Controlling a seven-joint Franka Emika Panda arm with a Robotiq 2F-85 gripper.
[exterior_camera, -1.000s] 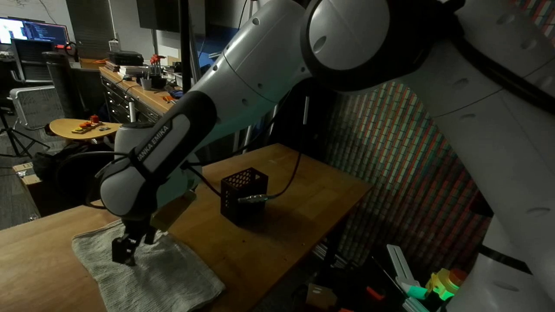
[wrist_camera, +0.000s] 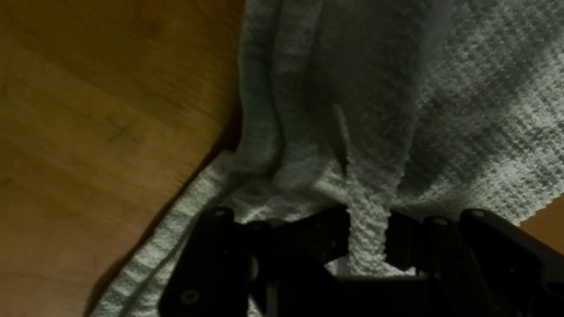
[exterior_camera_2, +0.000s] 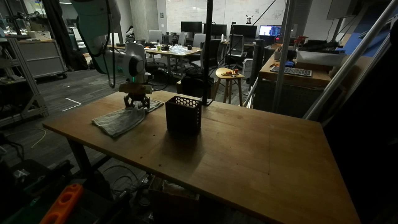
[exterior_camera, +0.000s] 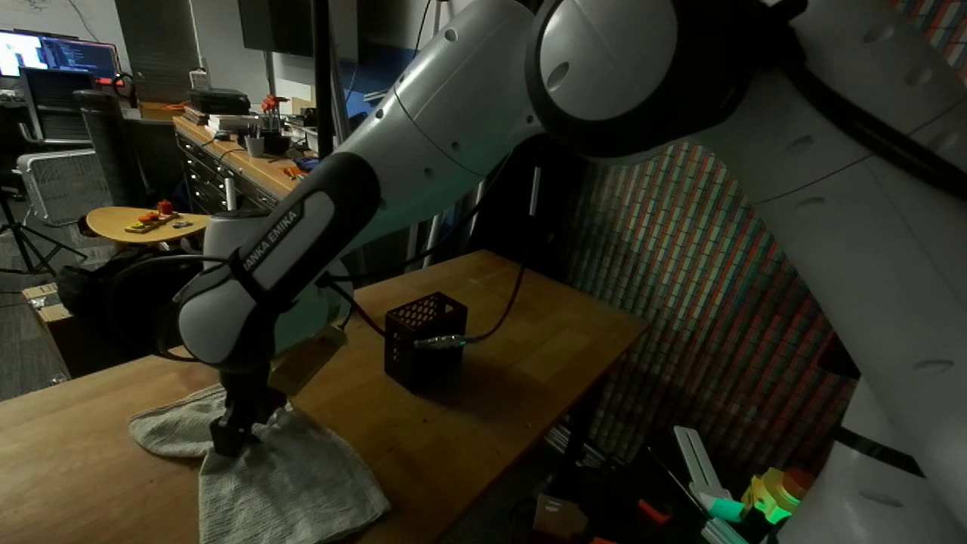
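Observation:
A pale grey cloth (exterior_camera: 285, 480) lies on the wooden table (exterior_camera: 508, 381), bunched up around my gripper (exterior_camera: 240, 435). In the wrist view the gripper is shut with a narrow raised fold of the cloth (wrist_camera: 476, 116) between its dark fingers. The rest of the cloth spreads over the tabletop on both sides, creased toward the pinched fold. From the second exterior view, the gripper (exterior_camera_2: 136, 102) points down at the far left of the table, with the cloth (exterior_camera_2: 119, 121) beneath it, still resting on the wood.
A black perforated basket (exterior_camera_2: 183, 115) stands upright on the table beside the cloth. A dark cable (exterior_camera: 512, 299) hangs near it. Much of the tabletop (exterior_camera_2: 261, 156) to the basket's right in the second exterior view is bare.
A second ago the fingers were apart over a flatter cloth. They have come together, and the cloth is drawn inward into folds, its left edge pulled in.

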